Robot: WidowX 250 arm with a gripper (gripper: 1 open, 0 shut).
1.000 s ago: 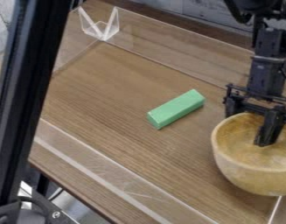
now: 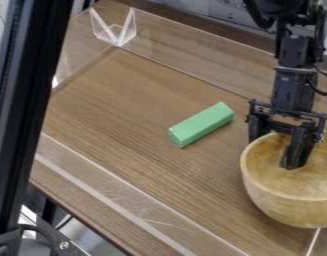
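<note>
My black gripper [image 2: 289,135] reaches down at the right side of the view, over and into the back part of a light wooden bowl [image 2: 279,200]. Its fingers overlap the bowl's back rim and inside; they look open, though whether they touch the bowl is unclear. A green block [image 2: 201,124] lies on the wooden table to the left of the bowl, apart from it.
The wooden table [image 2: 112,120] is clear in its middle and left, except for the green block. A clear plastic piece [image 2: 114,32] sits at the far left back. A black frame post [image 2: 19,100] runs along the left edge, and a wall closes the back.
My gripper has shifted slightly left at the bowl. The bowl's visible outline has changed only a little; the green block has not moved.
</note>
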